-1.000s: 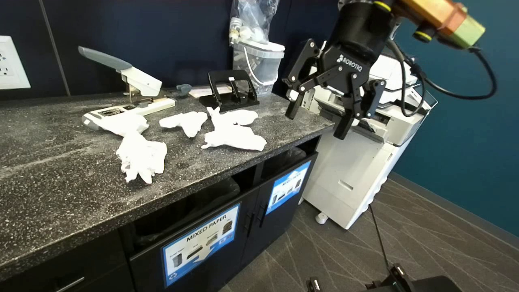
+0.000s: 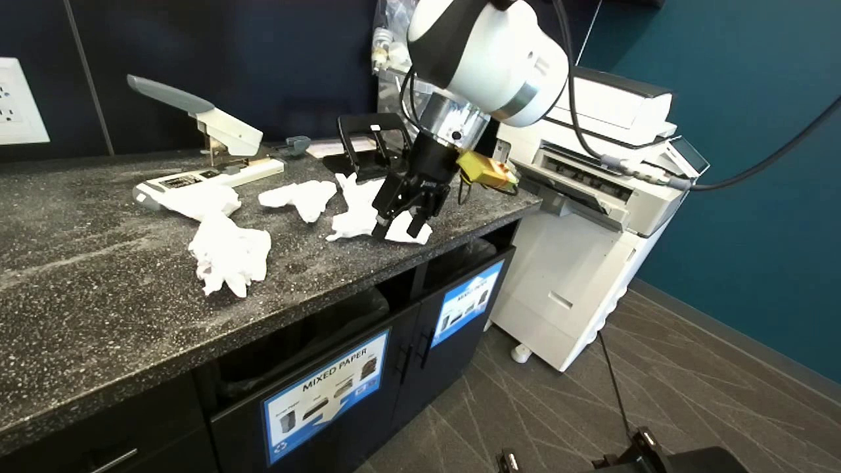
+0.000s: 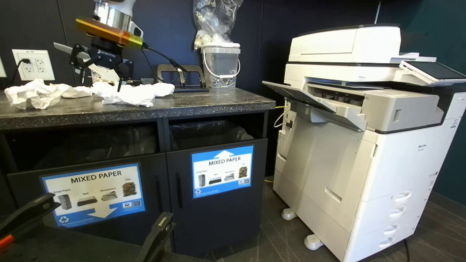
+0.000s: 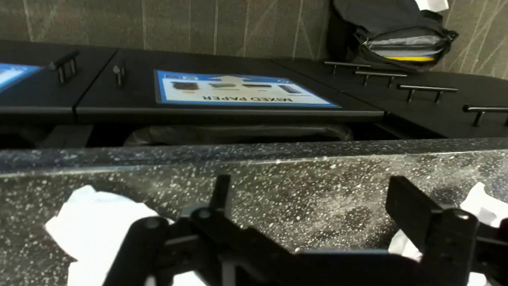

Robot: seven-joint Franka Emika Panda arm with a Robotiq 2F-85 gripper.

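My gripper (image 2: 398, 228) points down over the counter, its fingers in front of a crumpled white paper (image 2: 359, 214). In the wrist view the gripper stands open, with only bare counter showing between its fingertips. One white paper (image 4: 102, 228) lies to the left there, partly behind a finger; another paper (image 4: 483, 207) shows at the right edge. Exterior view 1 also has a smaller crumpled piece (image 2: 303, 197) in the middle and a larger crumpled paper (image 2: 230, 252) toward the left. Whether the fingers touch any paper is unclear.
A large stapler (image 2: 213, 169) and a black hole punch (image 2: 374, 146) stand at the back of the counter. A clear bucket (image 3: 221, 63) is beside the punch. Below the counter are open bin slots marked mixed paper; a printer (image 3: 349, 113) stands to the right.
My arm has swung left from beside the printer, bringing the gripper over the papers nearest the hole punch. It now hides part of them and the bucket. The papers look unmoved.
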